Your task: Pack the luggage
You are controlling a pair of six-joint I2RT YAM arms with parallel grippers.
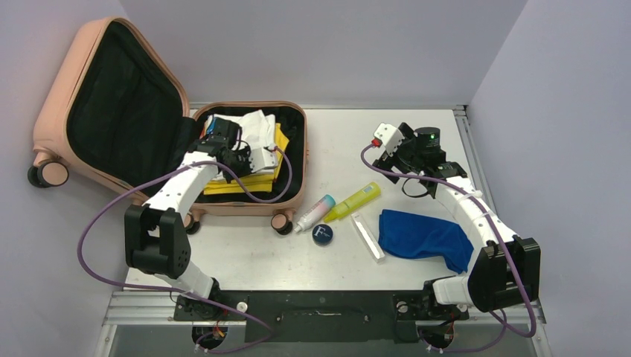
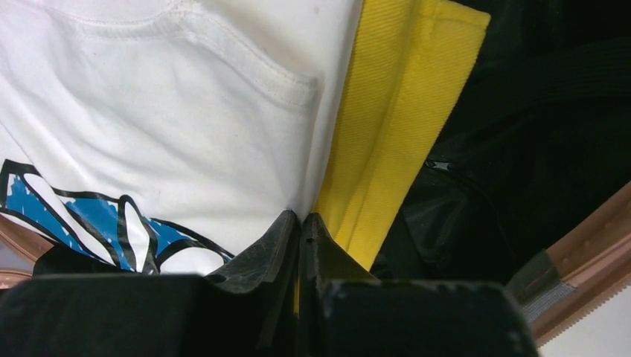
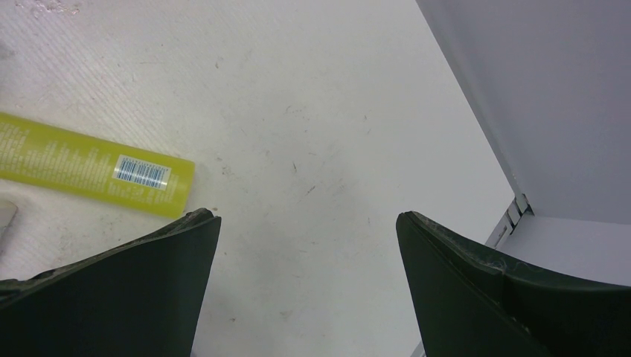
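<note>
The peach suitcase [image 1: 95,59] lies open at the left, with yellow folded clothing [image 1: 238,187] and a white printed T-shirt [image 2: 164,111] on top in its base. My left gripper is shut on the white T-shirt at its edge, beside the yellow cloth. My right gripper is open and empty over the right side of the table, behind and to the right of the yellow-green bottle [image 3: 89,163].
A spray can [image 1: 314,213], a dark round tin [image 1: 322,234], a white slim box [image 1: 367,238] and a blue cloth [image 1: 420,236] lie right of the suitcase. Walls enclose the sides and back.
</note>
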